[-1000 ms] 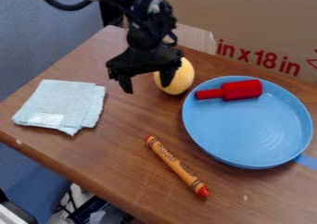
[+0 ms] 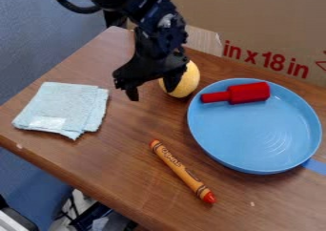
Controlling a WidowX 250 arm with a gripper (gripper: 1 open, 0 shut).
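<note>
My black gripper (image 2: 151, 82) hangs over the upper middle of the table, just left of and partly in front of a yellow oval object (image 2: 186, 83). Its fingertips point down; whether anything is between them is unclear. A light blue folded cloth (image 2: 61, 111) lies at the left. A blue plate (image 2: 254, 136) on the right holds a red cylinder with a handle (image 2: 246, 92). An orange crayon-shaped object (image 2: 181, 171) lies near the front of the table.
The wooden table (image 2: 109, 163) has a free edge at the left and front left, with cables below. A cardboard box (image 2: 268, 25) stands behind. Bare wood lies between cloth and plate.
Over the last second my gripper has shifted slightly, staying beside the yellow object. The objects on the table look unmoved.
</note>
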